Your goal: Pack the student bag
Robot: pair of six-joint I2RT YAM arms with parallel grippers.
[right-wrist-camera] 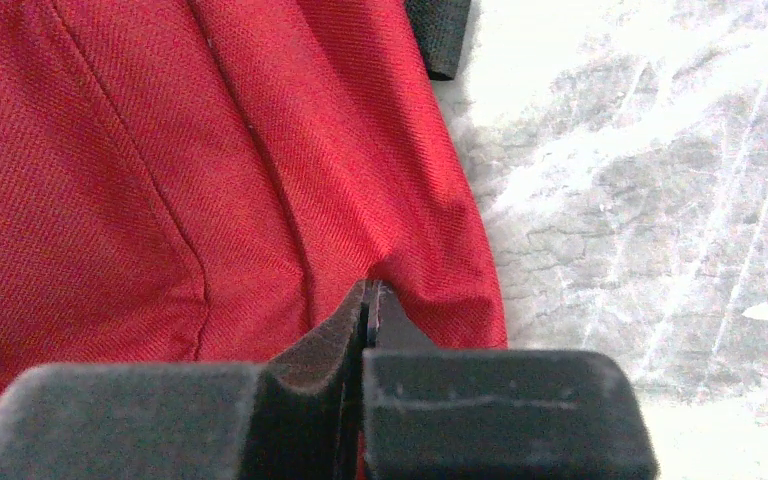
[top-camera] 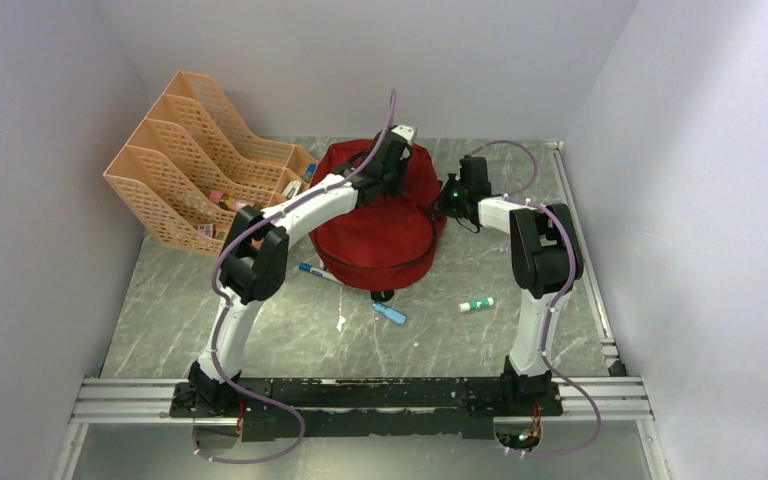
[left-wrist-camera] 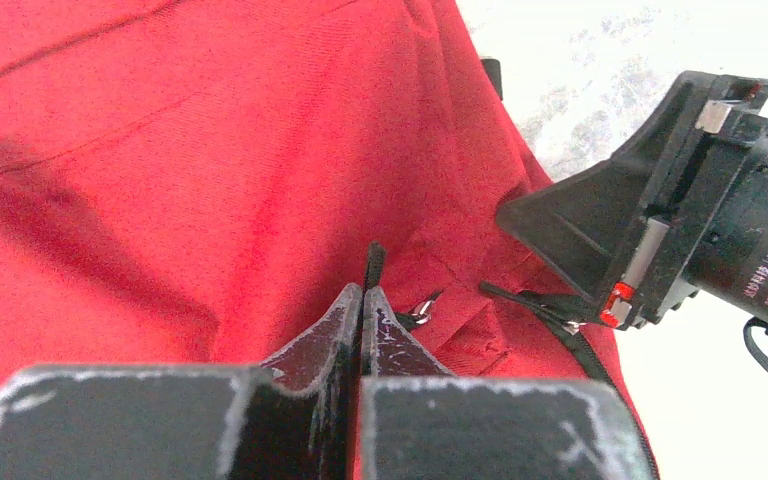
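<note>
A red bag (top-camera: 375,235) lies on the table between my arms, a dark zipper (top-camera: 428,240) curving around its front and right side. Over its upper part, my left gripper is shut on a thin black pull tab (left-wrist-camera: 374,262), whose end pokes up between the tips. Metal zipper sliders (left-wrist-camera: 422,310) show just beyond it. At the bag's right edge my right gripper is shut; the red cloth creases right at its tips, a thin fold apparently pinched. What lies inside the bag is hidden.
An orange tiered rack (top-camera: 195,165) with several small items stands at the back left. A blue marker (top-camera: 318,272), a light blue item (top-camera: 390,313) and a green-and-white tube (top-camera: 476,305) lie in front of the bag. The front left is clear.
</note>
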